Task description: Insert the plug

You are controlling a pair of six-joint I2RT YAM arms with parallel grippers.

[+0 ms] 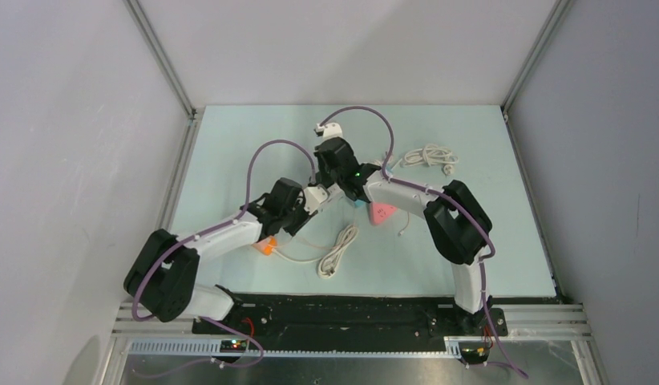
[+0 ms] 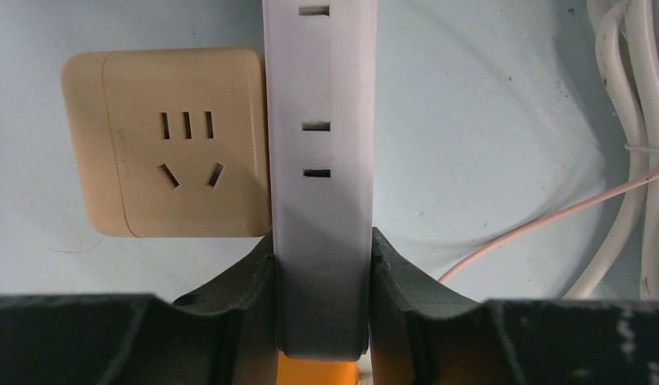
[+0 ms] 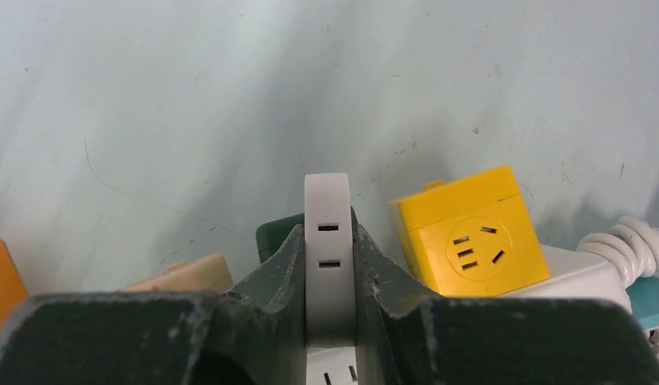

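Observation:
A white power strip with dark slots along its face runs up the left wrist view. My left gripper is shut on its near end, one finger on each side. In the right wrist view, my right gripper is shut on a narrow white plug piece with two slots in its visible face. Below that piece a white slotted surface shows, but any contact between them is hidden. From above, both grippers are close together near mid-table, and their fingertips cover the plug.
A beige adapter touches the strip's side. Near my right gripper are a yellow adapter and a dark green piece. Coiled white cables and a pink socket block lie nearby. The table's far left is clear.

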